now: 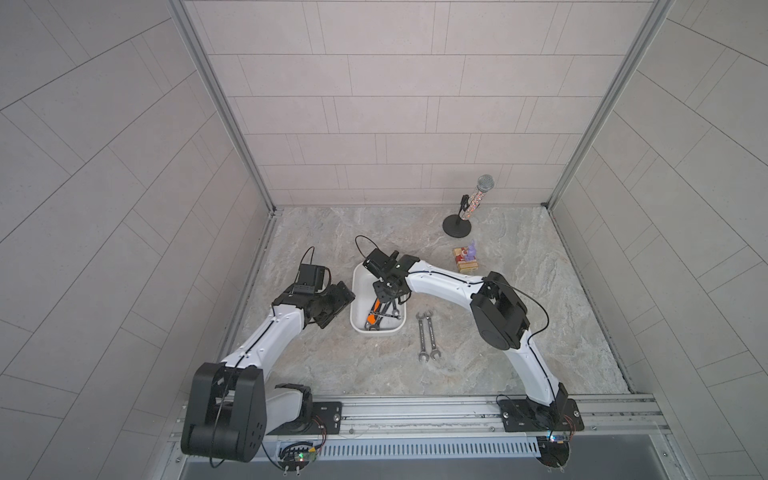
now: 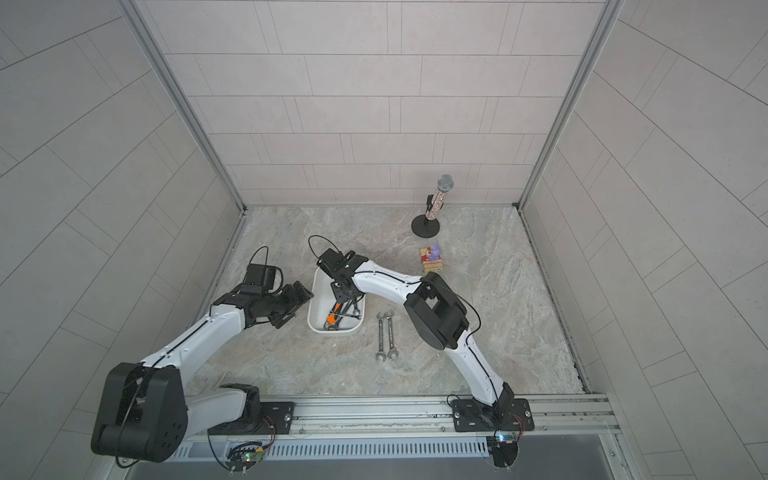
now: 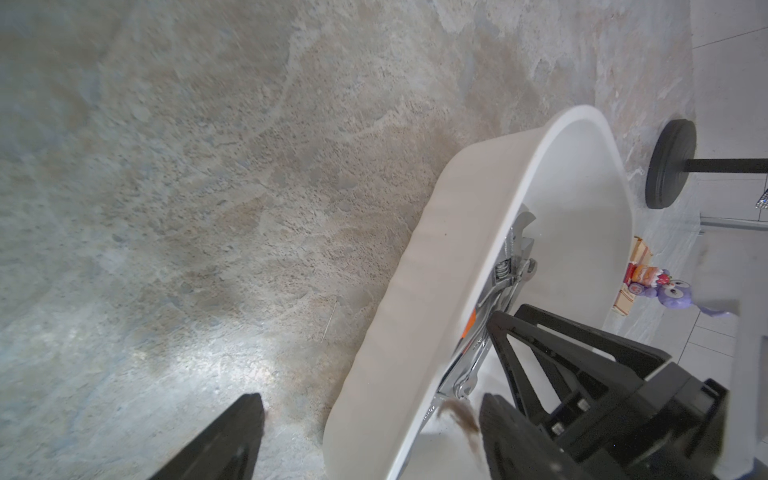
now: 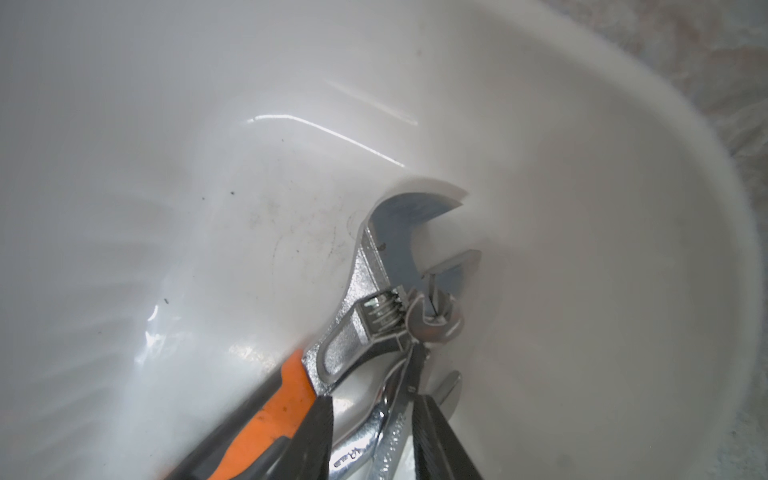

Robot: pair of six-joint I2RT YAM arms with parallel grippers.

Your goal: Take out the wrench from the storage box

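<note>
The white storage box (image 1: pixel 353 321) stands at mid-table with several tools inside. In the right wrist view an adjustable wrench with an orange and black handle (image 4: pixel 268 424) lies in it, beside and partly under slimmer silver wrenches (image 4: pixel 434 320). My right gripper reaches down into the box with its fingers apart; the slim wrench shafts show in the gap, and contact cannot be told. At the box's left side, my left gripper has its fingers apart too, with the box's side wall (image 3: pixel 448 256) appearing between them.
Two silver wrenches (image 1: pixel 428 336) lie on the table right of the box. A small toy on a block (image 1: pixel 465 257) and a microphone on a stand (image 1: pixel 457 226) are farther back. Free table lies at the right.
</note>
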